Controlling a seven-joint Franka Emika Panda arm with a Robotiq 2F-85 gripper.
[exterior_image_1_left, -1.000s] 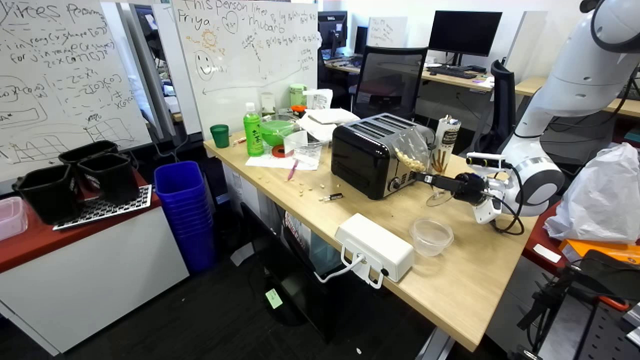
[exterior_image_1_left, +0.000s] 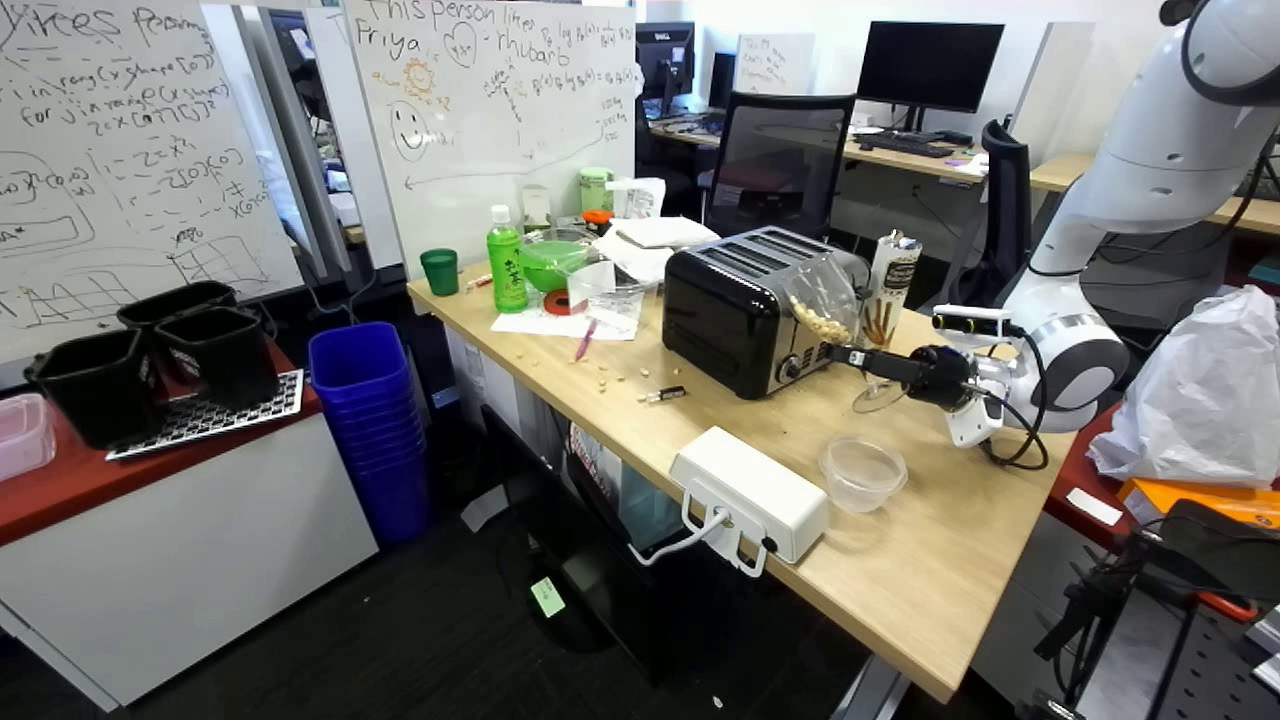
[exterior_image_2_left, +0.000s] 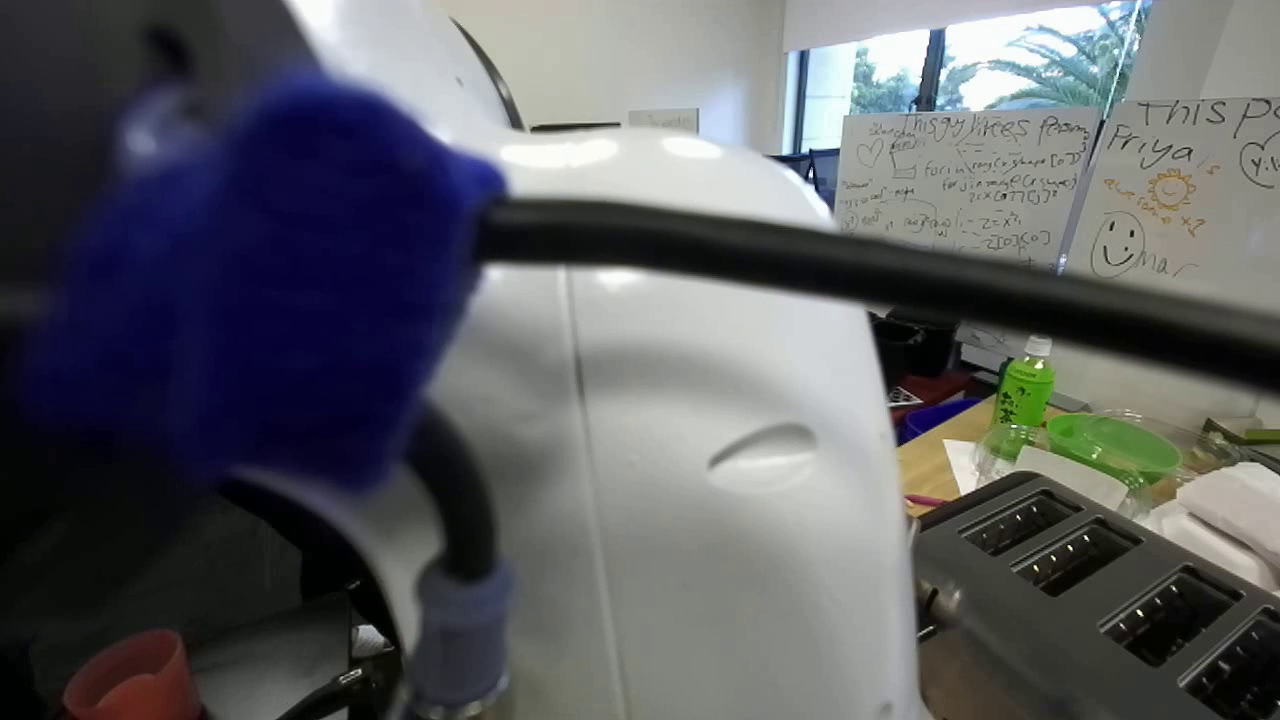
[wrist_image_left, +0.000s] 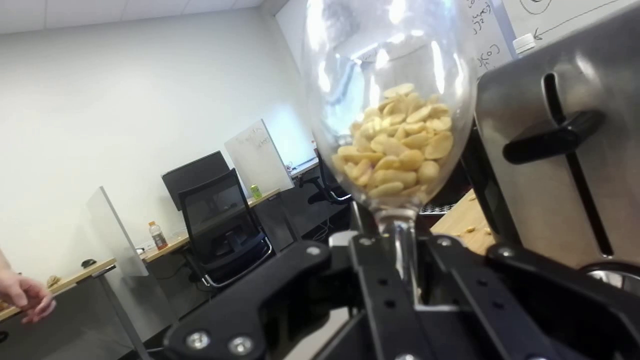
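Note:
A clear stemmed glass (wrist_image_left: 390, 66) fills the top of the wrist view, its bowl part filled with pale peanuts (wrist_image_left: 399, 150). My gripper is shut on the glass's stem, just below the bowl. In exterior view 1 the glass is tilted, its bowl leaning toward the front of the black and steel toaster (exterior_image_1_left: 732, 318) and its round foot (exterior_image_1_left: 879, 395) hanging by the gripper (exterior_image_1_left: 843, 356). Whether the bowl touches the toaster, I cannot tell. An open clear plastic tub (exterior_image_1_left: 864, 474) sits on the table near that foot. The gripper is hidden in exterior view 2.
A white box with a cable (exterior_image_1_left: 750, 492) lies at the table's front edge. Loose peanuts and a marker (exterior_image_1_left: 663, 394) are scattered left of the toaster. Behind the glass stands a printed canister (exterior_image_1_left: 890, 288). A green bottle (exterior_image_1_left: 506, 264) and bowls crowd the far end.

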